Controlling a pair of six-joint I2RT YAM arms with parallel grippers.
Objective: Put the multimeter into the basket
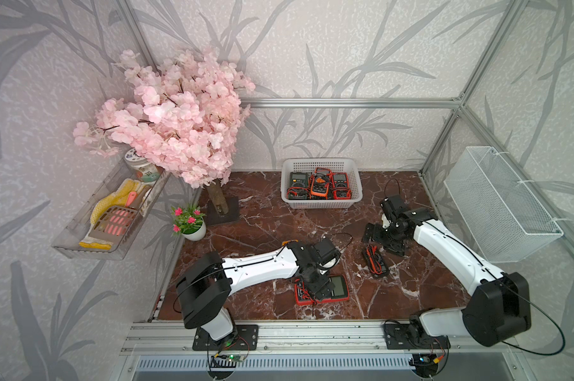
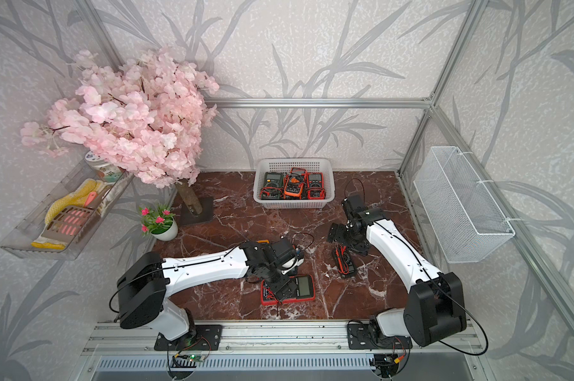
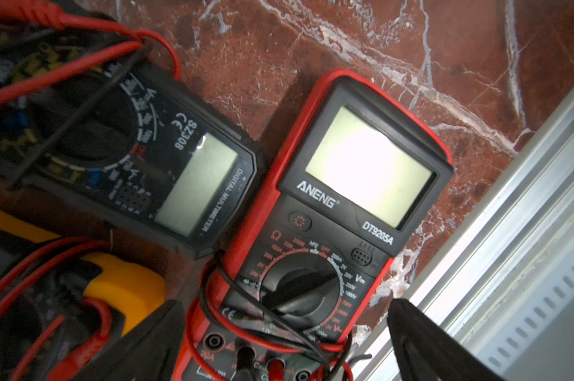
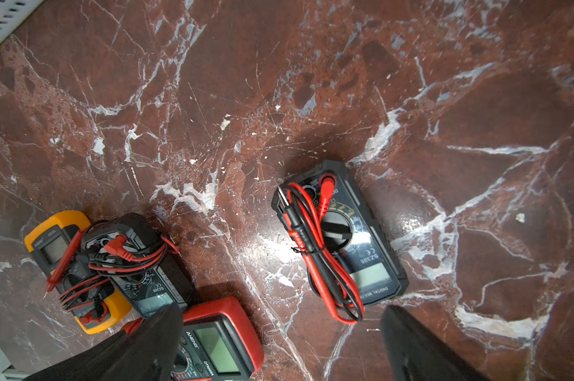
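Observation:
The white basket [image 1: 320, 202] at the back holds several multimeters. At the front centre lies a red ANENG multimeter [image 3: 363, 165], leads coiled over its lower half; my open left gripper hangs above it, fingers either side, holding nothing. Beside it are a black SZ308 multimeter [image 3: 140, 177] and a yellow-cased one [image 4: 51, 228]. Another black SZ308 meter [image 4: 369, 254] lies apart on the right, beneath my open right gripper, which has nothing between its fingers.
A flower pot [image 1: 194, 231] and blossom tree [image 1: 217, 197] stand at the left. Wall racks flank both sides, the right one [image 2: 464, 209] empty. A metal rail [image 3: 490, 222] runs along the front edge. Bare table lies before the basket.

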